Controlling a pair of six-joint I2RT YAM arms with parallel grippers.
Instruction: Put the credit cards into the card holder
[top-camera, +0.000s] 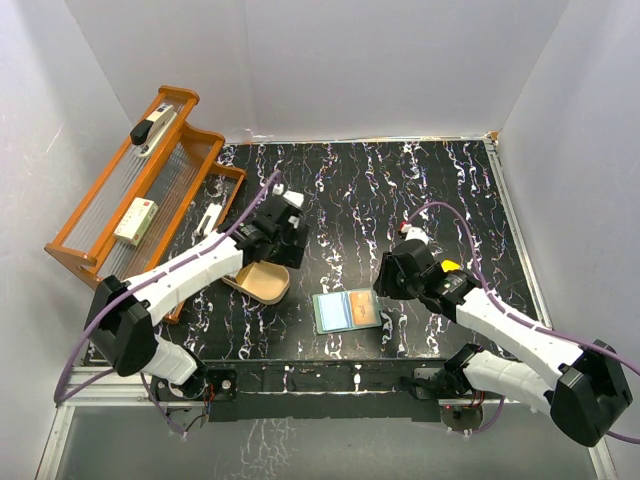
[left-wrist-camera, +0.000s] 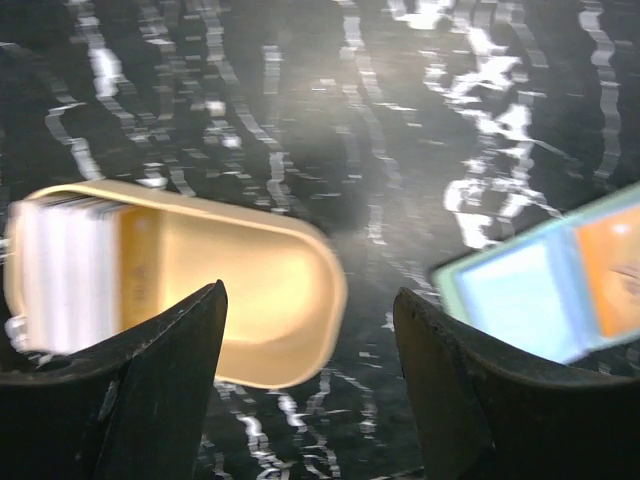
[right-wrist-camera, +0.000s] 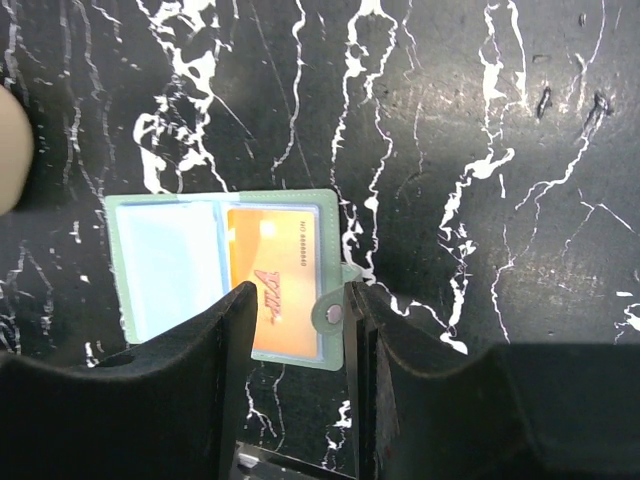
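A beige tray (left-wrist-camera: 250, 260) holds several white cards (left-wrist-camera: 75, 270) with a yellow one at their edge. My left gripper hangs above it, fingers apart, nothing between them. The green card holder (top-camera: 347, 311) lies to the right of the tray, with a light blue card (right-wrist-camera: 165, 265) and an orange card (right-wrist-camera: 272, 270) side by side in it. My right gripper is open over the holder's right edge, by its tab.
A wooden shelf (top-camera: 85, 240) with boxes stands at the left. A small yellow object (top-camera: 450, 265) sits beside the right arm. The back middle of the black table is clear.
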